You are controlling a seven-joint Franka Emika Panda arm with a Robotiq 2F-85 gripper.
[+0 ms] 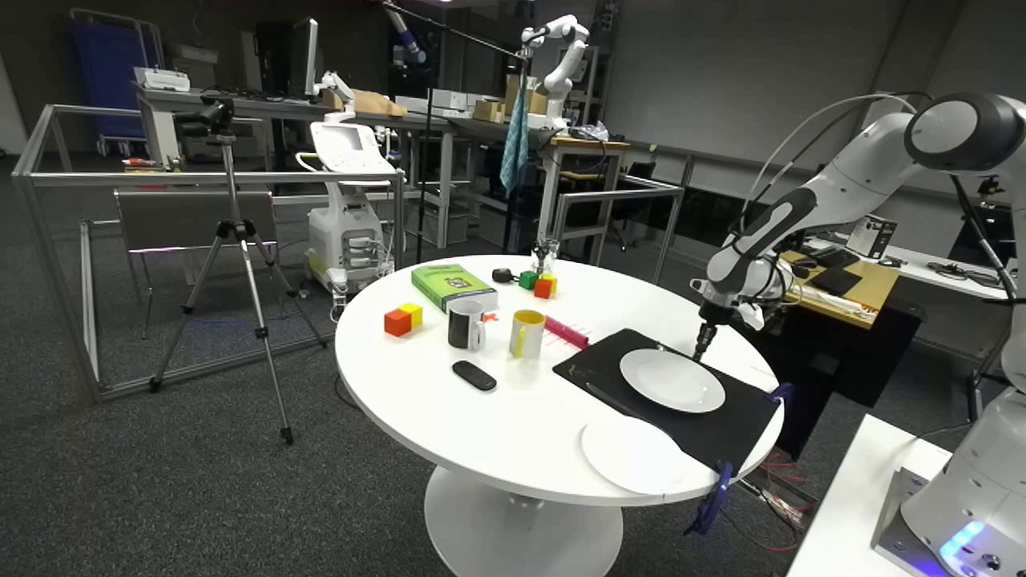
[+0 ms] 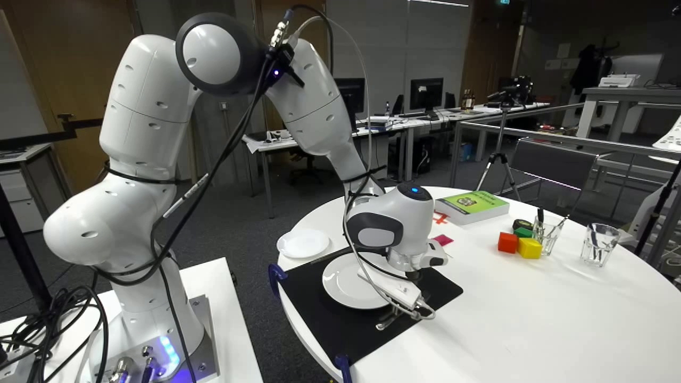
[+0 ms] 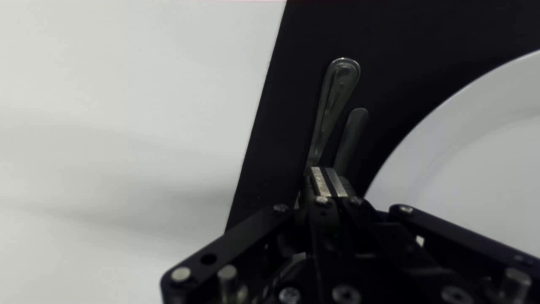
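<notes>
My gripper points down at the black mat (image 3: 276,116), just beside the white plate (image 3: 471,147). Its fingertips are together, and nothing clearly shows between them. A metal utensil handle (image 3: 336,86) extends ahead of the fingers in the wrist view, with a dimmer handle-like shape (image 3: 352,134) alongside. The utensil's other end is hidden behind the gripper, so whether the fingers touch it is unclear. From exterior view 2, a utensil end (image 2: 384,323) pokes out below the gripper body, which hides the fingertips there.
A second white plate (image 1: 630,453) lies off the mat near the table edge. Blue clamps (image 1: 709,500) grip that edge. Two mugs, including a yellow-lined one (image 1: 527,336), a green book (image 1: 450,284) and colored blocks (image 1: 397,321) stand farther away. Bare white table borders the mat.
</notes>
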